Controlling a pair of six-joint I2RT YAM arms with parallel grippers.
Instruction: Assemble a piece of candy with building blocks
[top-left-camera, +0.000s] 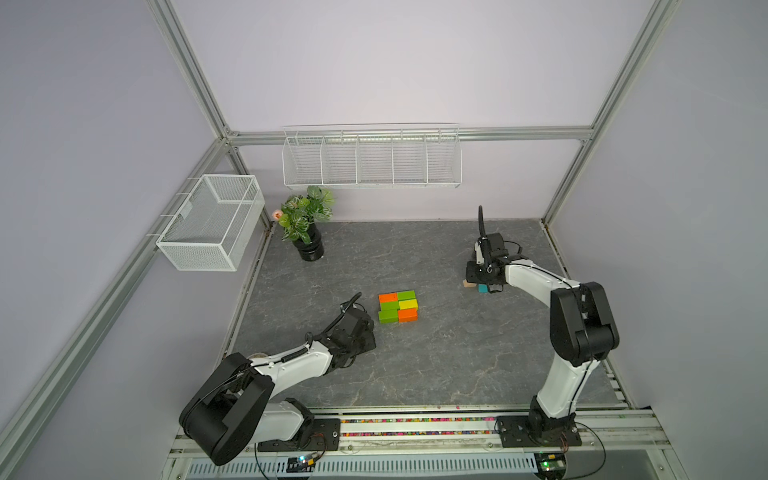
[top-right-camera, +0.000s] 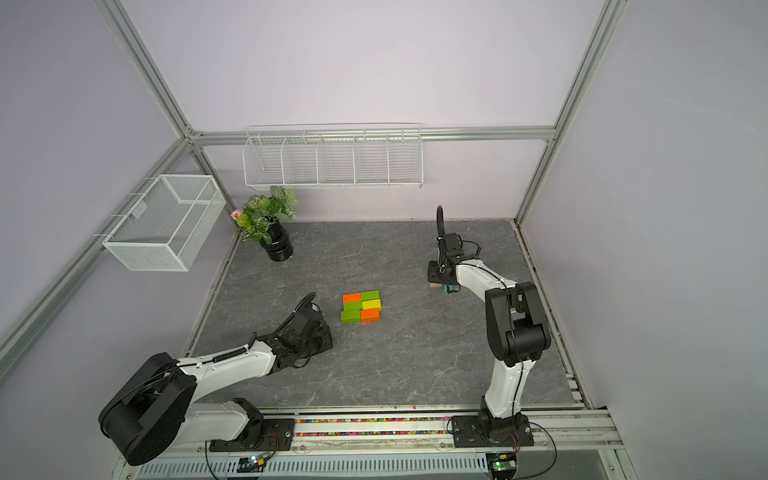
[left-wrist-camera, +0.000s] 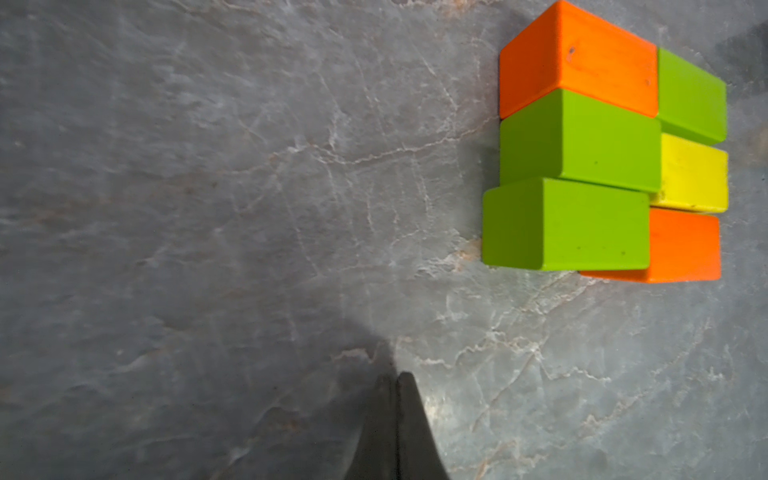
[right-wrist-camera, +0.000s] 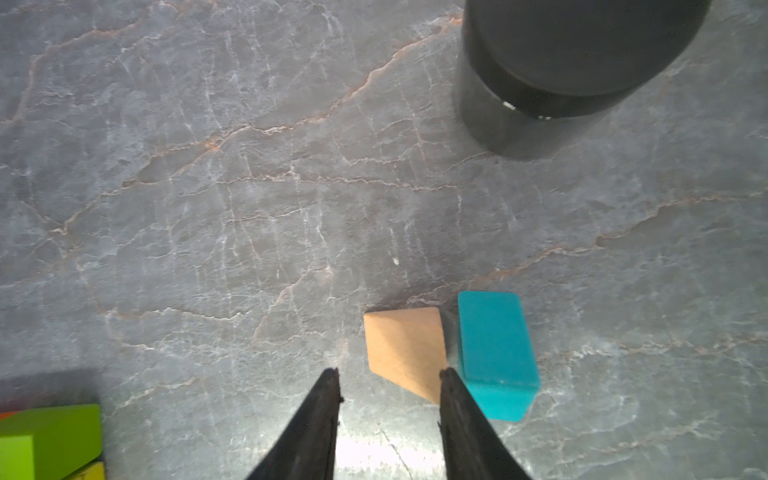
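A cluster of green, orange (left-wrist-camera: 577, 60) and yellow (left-wrist-camera: 693, 172) blocks, green ones (left-wrist-camera: 593, 224) among them, lies at the middle of the table. Left of and in front of it, my left gripper is shut with nothing between its fingers. At the back right, my right gripper stands open above a tan wedge block (right-wrist-camera: 404, 344) and a teal block (right-wrist-camera: 492, 336) lying side by side; neither is held.
A black cylinder (right-wrist-camera: 560, 88) stands near the right gripper. A potted plant (top-left-camera: 310, 244) is at the back left. Wire baskets (top-left-camera: 372, 164) hang on the walls. The grey table (top-left-camera: 448, 360) is clear at front centre.
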